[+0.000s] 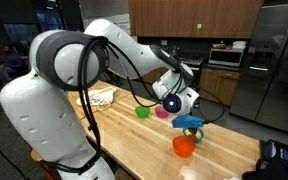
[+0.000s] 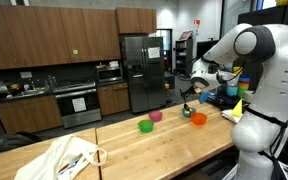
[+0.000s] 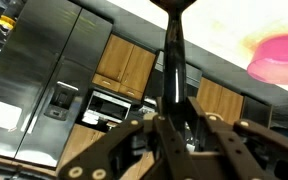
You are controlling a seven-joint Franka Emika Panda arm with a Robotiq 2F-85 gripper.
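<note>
My gripper (image 1: 191,121) is low over a blue-green bowl (image 1: 198,135) holding yellow items, and it hides part of that bowl. In the wrist view, a slender black object (image 3: 174,50) runs from the top edge down to my gripper. The fingers look shut on it, though the contact is dark and hard to make out. Exterior view 2 shows my gripper (image 2: 187,106) small, at the far side of the table. An orange bowl (image 1: 183,147) stands close by, nearer the arm's base, apart from the gripper.
A pink bowl (image 1: 162,111) and a green bowl (image 1: 143,112) sit farther along the wooden table. White cloth (image 2: 69,155) lies toward its other end. Bare tabletop (image 2: 169,145) spreads between the cloth and the bowls.
</note>
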